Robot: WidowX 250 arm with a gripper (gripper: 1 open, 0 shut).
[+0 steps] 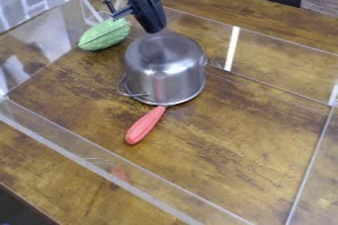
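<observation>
My black gripper (140,12) hangs at the top of the view, just above and behind an upturned steel pot (165,63); whether its fingers are open or shut is unclear. A pale green leaf-like object (105,34) lies left of the gripper, behind the pot. A red-handled utensil (144,124) lies in front of the pot, its far end hidden at the pot.
The wooden table (251,150) has clear room to the right and front. Clear transparent edging or strips cross the table at left, back and right. A white slatted structure stands at the back left.
</observation>
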